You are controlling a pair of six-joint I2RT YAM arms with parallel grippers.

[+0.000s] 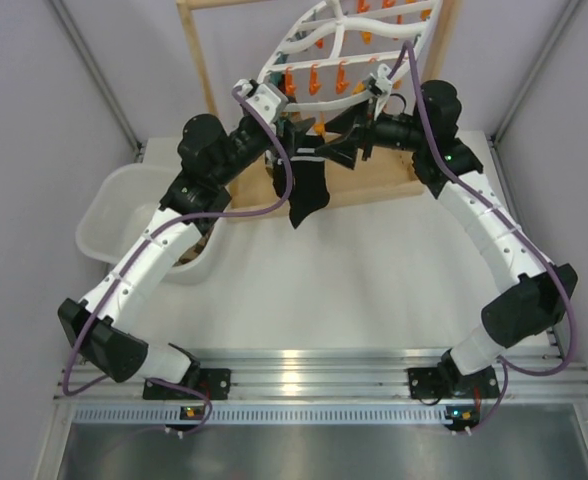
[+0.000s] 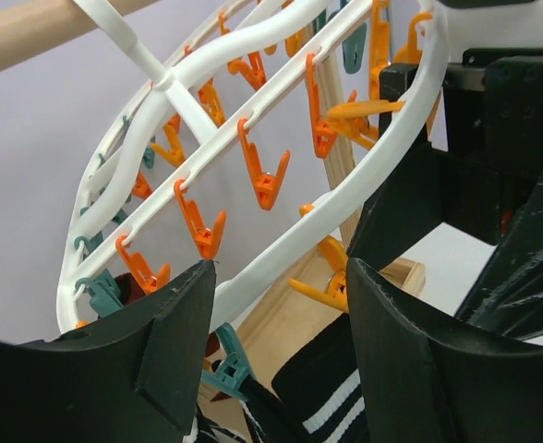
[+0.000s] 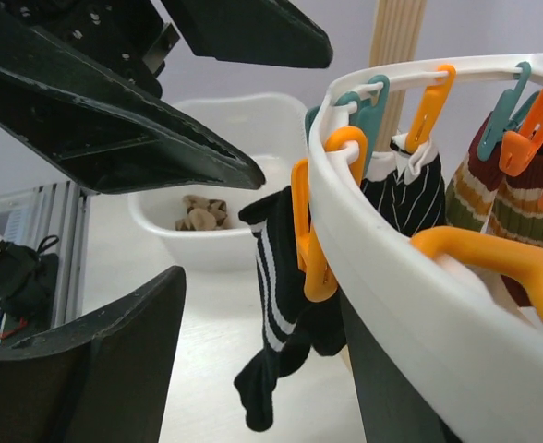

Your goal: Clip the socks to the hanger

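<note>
A black sock with white stripes (image 1: pixel 305 180) hangs from the white hanger (image 1: pixel 331 65), held by an orange clip (image 3: pixel 317 272). My left gripper (image 1: pixel 289 128) is open beside the hanger; in the left wrist view its fingers frame that clip and the sock. My right gripper (image 1: pixel 340 138) is at the hanger's front rim, part open, with nothing visible held; its black fingertips show at the bottom of the right wrist view. Further striped socks (image 3: pixel 498 196) hang from teal and orange clips behind.
A white bin (image 1: pixel 109 215) at the left holds beige socks (image 3: pixel 200 213). The wooden frame (image 1: pixel 196 55) stands at the back. The white table (image 1: pixel 354 280) is clear in front.
</note>
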